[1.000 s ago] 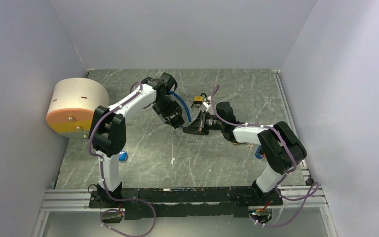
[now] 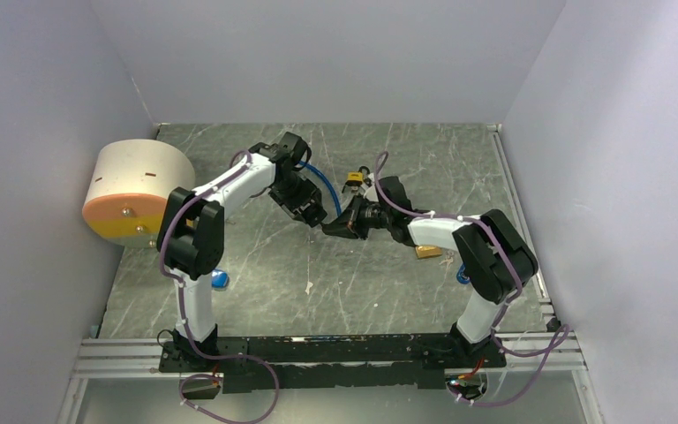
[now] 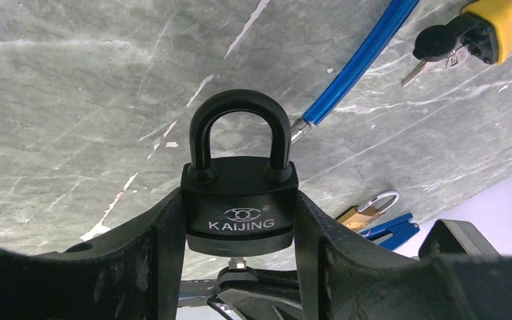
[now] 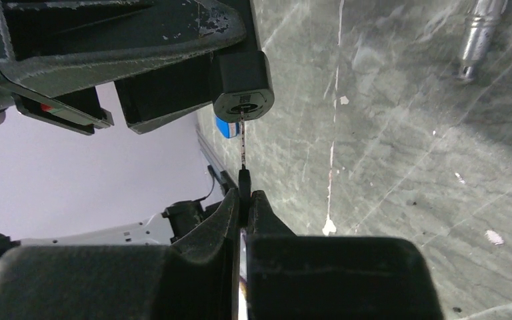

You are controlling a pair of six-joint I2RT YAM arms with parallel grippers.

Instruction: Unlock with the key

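A black KAIJING padlock [image 3: 239,200] is between the fingers of my left gripper, which holds it by its sides, shackle closed. In the right wrist view the padlock's bottom [image 4: 243,90] shows its keyway. My right gripper is shut on a key by its black head [image 4: 244,180]; the blade [image 4: 243,143] points at the keyway, its tip at the slot. Whether it has entered is hard to tell. In the top view both grippers meet near the middle of the table.
A yellow padlock [image 2: 354,178] with keys and a blue hose [image 2: 325,181] lie behind the grippers. A brass padlock [image 3: 353,217] lies at right, a blue object [image 2: 220,278] at left front. A cream drum [image 2: 137,168] stands far left. The front middle is clear.
My right gripper with the key has moved left, closer to the padlock. The left arm has stayed nearly still, shifting very slightly.
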